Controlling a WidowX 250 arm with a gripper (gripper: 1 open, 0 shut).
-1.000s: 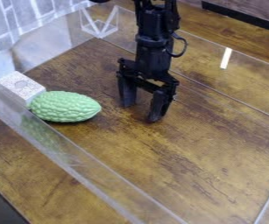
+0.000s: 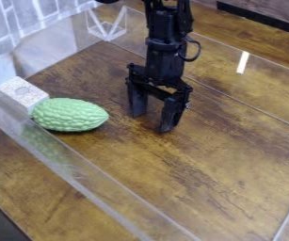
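Observation:
My black gripper (image 2: 154, 111) hangs in the upper middle of the camera view, low over the wooden surface, its two fingers apart with nothing visible between them. A green bumpy oval object, like a bitter melon (image 2: 69, 114), lies to the left of the gripper, apart from it. Beside the melon, toward the back left, is a pale speckled block (image 2: 24, 94).
Clear plastic walls (image 2: 121, 198) border the wooden work surface (image 2: 197, 169) on several sides. The right and front middle of the surface are bare. A pale curtain-like backdrop shows at the top left.
The gripper has shifted very slightly over the last second, staying in about the same place. The melon and the block have not moved.

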